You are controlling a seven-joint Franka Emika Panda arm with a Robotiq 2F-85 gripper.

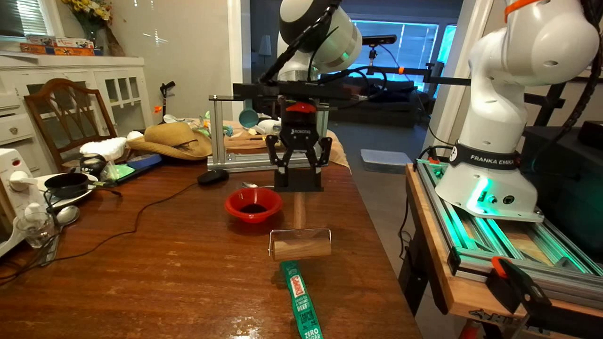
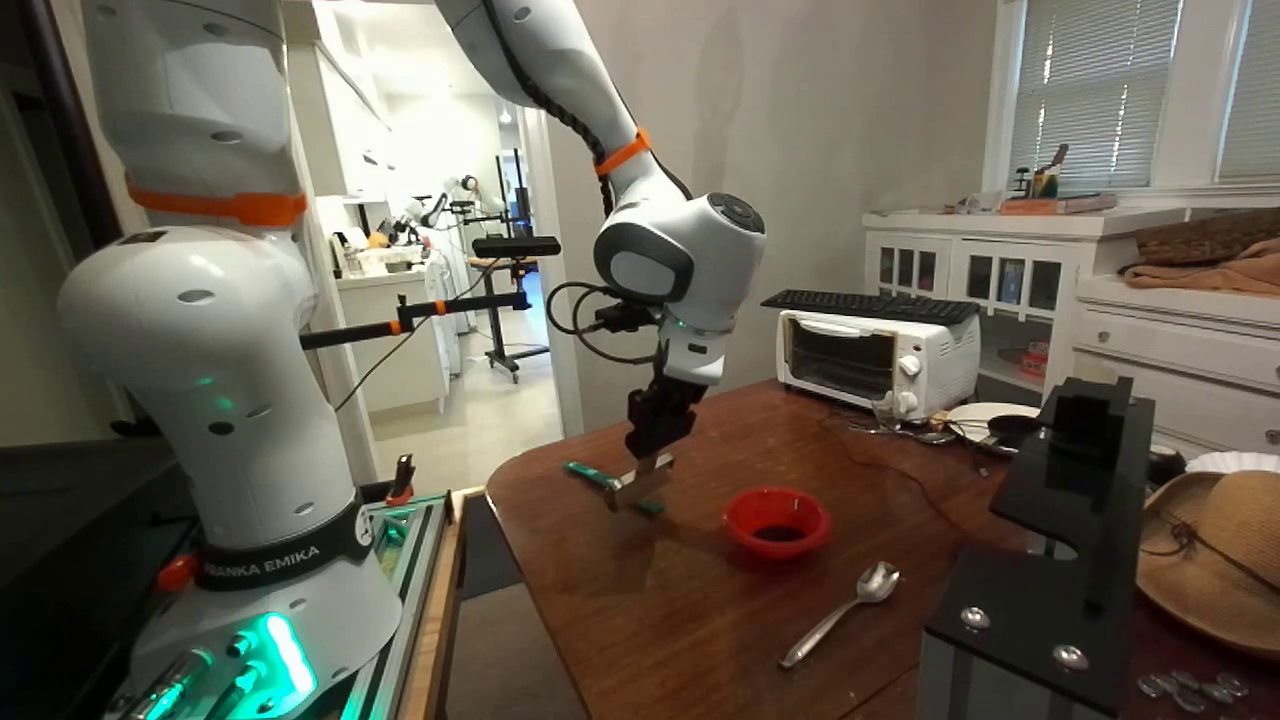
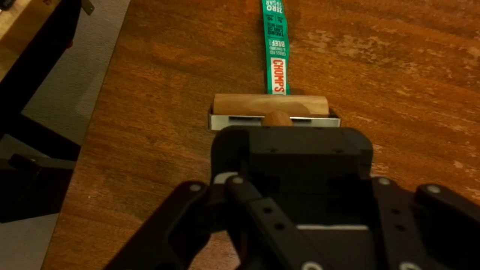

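Observation:
A small wooden roller [image 1: 301, 247] in a metal frame hangs below my gripper [image 1: 299, 183], which is shut on its wooden handle [image 1: 299, 210]. In the wrist view the roller [image 3: 270, 104] shows just beyond the dark fingers, its handle mostly hidden by them. The green Chomps stick packet [image 1: 302, 302] lies on the table under and beyond the roller. Its printed face is up, and the roller covers part of it in the wrist view. In the second exterior view the roller [image 2: 639, 482] appears over the packet [image 2: 588, 473]; whether they touch is hard to tell.
A red bowl [image 1: 253, 204] with something dark inside stands close to the roller. A spoon [image 2: 843, 612] lies past it. The white toaster oven [image 2: 879, 360], pan and plate sit at the far side. Bare tabletop [image 1: 158, 271] spreads beside the packet; the table edge is near the robot's base.

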